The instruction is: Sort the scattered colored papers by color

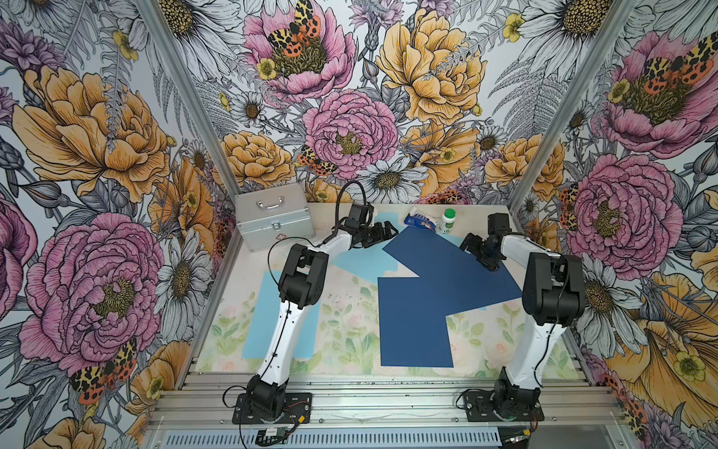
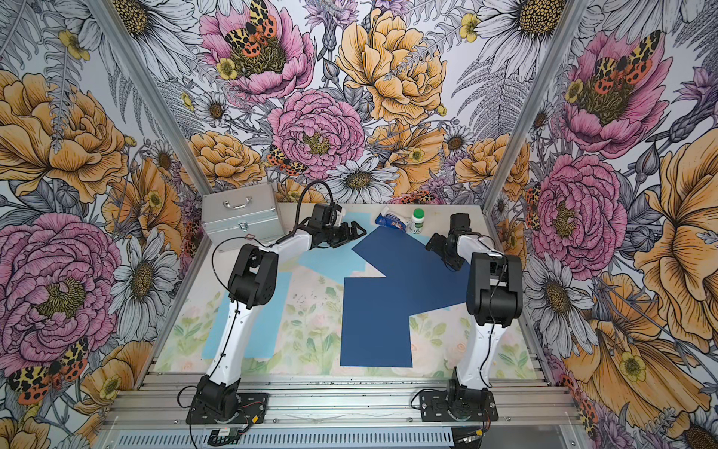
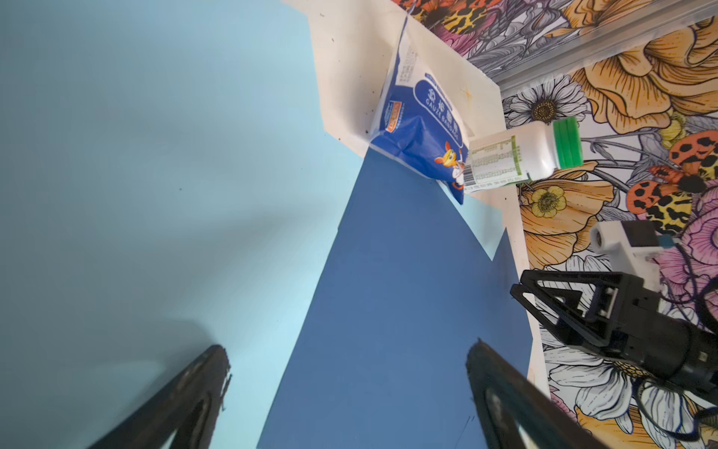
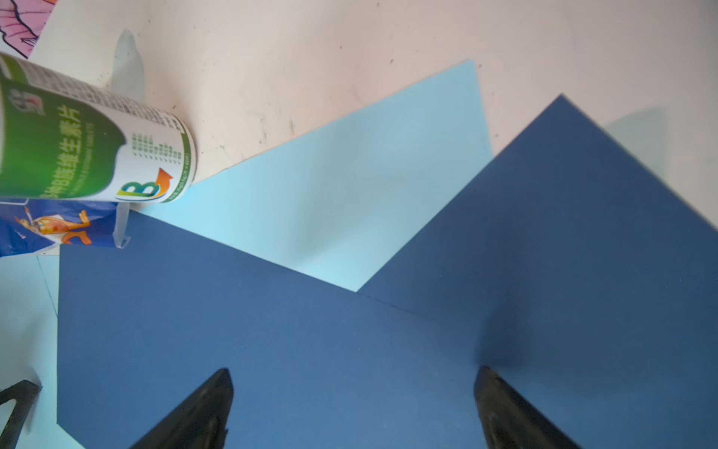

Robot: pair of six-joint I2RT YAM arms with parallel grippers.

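Observation:
Dark blue papers overlap across the middle and right of the table, one dark blue sheet (image 1: 413, 329) reaching toward the front. Two light blue areas show on the left: a front light blue paper (image 1: 258, 318) partly behind my left arm, and a back light blue paper (image 1: 366, 262). Another light blue paper (image 4: 359, 164) peeks out from under the dark blue sheets (image 4: 598, 247) at the back right. My left gripper is open over the edge between light and dark blue. Open as well, my right gripper hovers above dark blue paper. Neither holds anything.
A blue gauze packet (image 3: 426, 112) and a white bottle with green cap (image 1: 448, 219) stand at the back, touching the papers' edge. A silver case (image 1: 274, 217) occupies the back left corner. Bare table shows at front centre and front right.

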